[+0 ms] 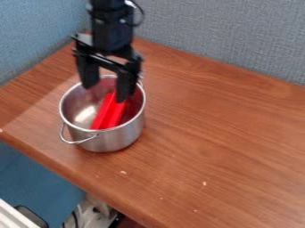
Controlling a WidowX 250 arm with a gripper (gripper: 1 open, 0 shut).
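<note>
A steel pot (105, 135) with wire handles stands on the wooden table at the left. Inside it lies a red object (109, 111), long and narrow, partly hidden by my arm. My black gripper (109, 76) is open above the pot, its two fingers spread over the opening. Whether either fingertip is inside the rim is hard to tell, as they are dark and blurred.
The wooden table (220, 147) is clear to the right of the pot. Grey fabric walls stand behind. The table's front left edge is close to the pot, with a blue surface below.
</note>
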